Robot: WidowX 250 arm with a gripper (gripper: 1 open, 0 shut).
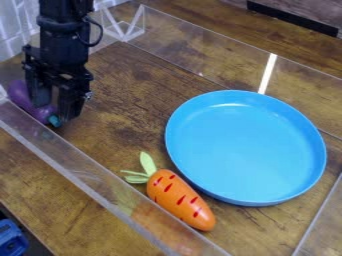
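Note:
My black gripper (56, 92) is at the upper left, low over the wooden surface, beside a purple object (24, 100) near the clear tray wall. Its fingers partly cover that object, and I cannot tell whether they are open or shut, or touching it. A small teal part shows below the fingers.
A large blue plate (243, 148) fills the right. An orange carrot toy (177, 197) with pale green leaves lies at lower centre. A clear wall runs diagonally across the lower left, with a blue object (10, 240) beyond it. The middle of the board is bare.

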